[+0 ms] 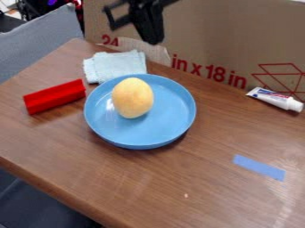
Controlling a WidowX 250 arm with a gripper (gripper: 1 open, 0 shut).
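Note:
A pale yellow rounded object (134, 98) rests on a blue plate (169, 120) on the wooden table. My black gripper (143, 28) is at the top of the view, above and behind the plate, apart from the yellow object. It is blurred, and I cannot make out anything held between its fingers.
A red block (53, 97) lies left of the plate, a folded white cloth (113, 65) behind it. A toothpaste tube (276, 99) lies at the back right by a cardboard box (226, 40). Blue tape (259, 167) marks the right side, where the table is mostly clear.

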